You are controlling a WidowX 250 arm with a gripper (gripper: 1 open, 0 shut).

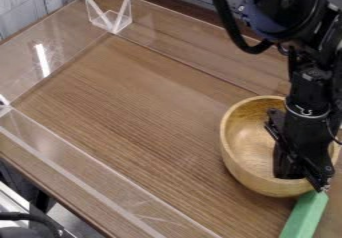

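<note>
A yellow-tan bowl [245,148] sits at the right of the wooden surface. My gripper [302,159], black and bulky, reaches down from the top right into the bowl's right side, over its rim. Its fingers are dark and overlap, so whether they are open or shut, and whether they hold the rim, I cannot tell. A green object [303,218] lies at the bowl's lower right, partly under it.
A clear plastic bracket [110,12] stands at the far upper left. Clear edging runs along the left side. The middle of the wooden surface [134,112] is bare. Dark cables show at the bottom left.
</note>
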